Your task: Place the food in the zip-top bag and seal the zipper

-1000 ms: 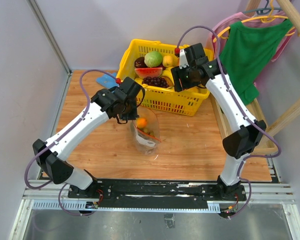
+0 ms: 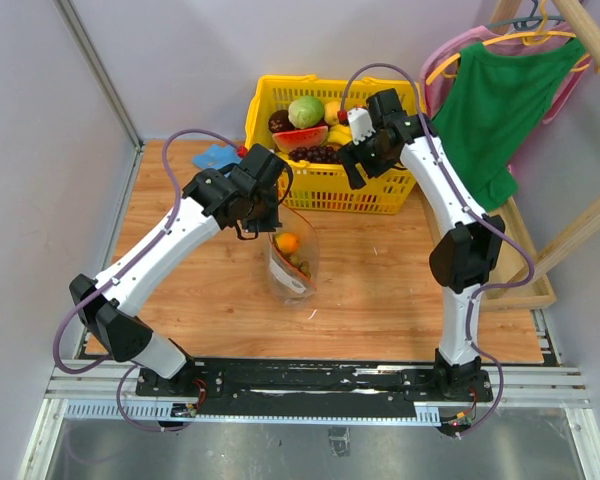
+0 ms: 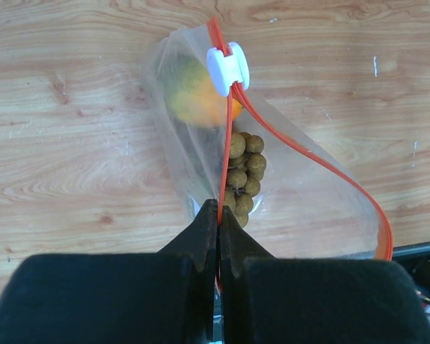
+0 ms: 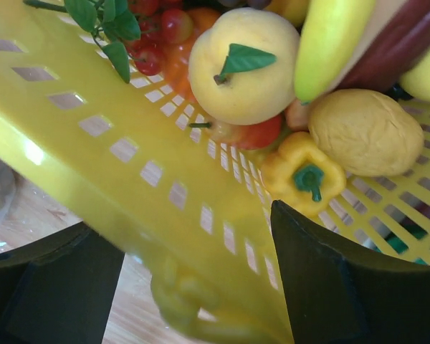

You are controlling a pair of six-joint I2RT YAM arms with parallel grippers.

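Observation:
The clear zip top bag [image 3: 301, 215] lies on the table with its orange-edged mouth spread. Inside are an orange fruit [image 2: 287, 243] and a bunch of brown round fruit [image 3: 245, 172]. A white slider [image 3: 228, 69] sits at one end of the orange zipper. My left gripper is shut on the bag's orange edge, a thin strip between its fingertips. Over the front of the yellow basket [image 2: 325, 190], my right gripper stands part open, straddling the basket's wall, one finger outside and one inside. No food shows in its grasp.
The basket holds a watermelon slice [image 2: 300, 139], a cabbage [image 2: 306, 112], dark grapes [image 2: 313, 154], a yellow pepper [image 4: 304, 174] and more food. Blue cloth [image 2: 216, 157] lies at left. A wooden rack with a green garment [image 2: 495, 120] stands at right. Front-right table is clear.
The basket has turned straighter, its right front shifting back. My right gripper has moved slightly left and toward the basket's front wall. The left arm and bag edge have shifted only slightly.

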